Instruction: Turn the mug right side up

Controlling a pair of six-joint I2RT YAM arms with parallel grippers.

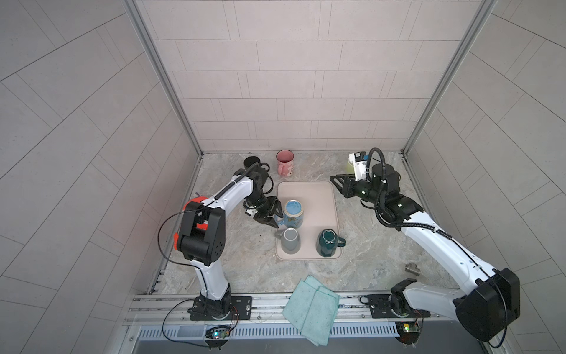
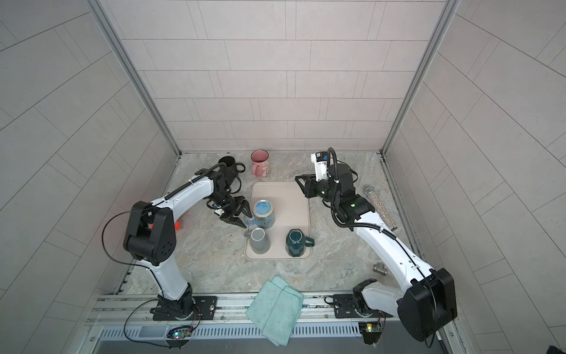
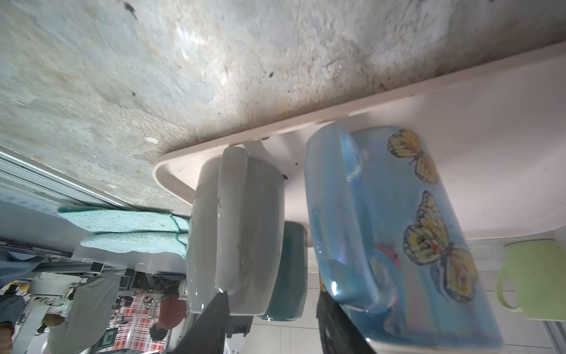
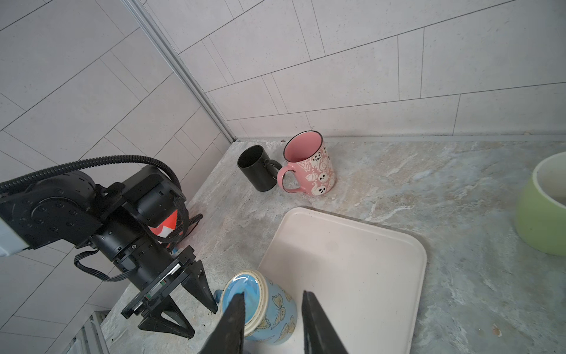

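Observation:
Three upside-down mugs stand on the pale tray (image 1: 306,192): a blue butterfly mug (image 1: 294,212), a grey mug (image 1: 290,240) and a dark teal mug (image 1: 327,243). My left gripper (image 1: 276,215) is open at the blue mug's handle side; in the left wrist view that mug's handle (image 3: 336,212) is close by the fingers, the grey mug beside it. My right gripper is open, nothing between its fingers, over the right of the tray's far part.
Upright pink (image 4: 309,171) and black (image 4: 256,168) mugs stand at the back, a green mug (image 4: 545,212) at the right. A red object lies behind the left arm. A folded cloth (image 1: 309,309) lies at the front edge.

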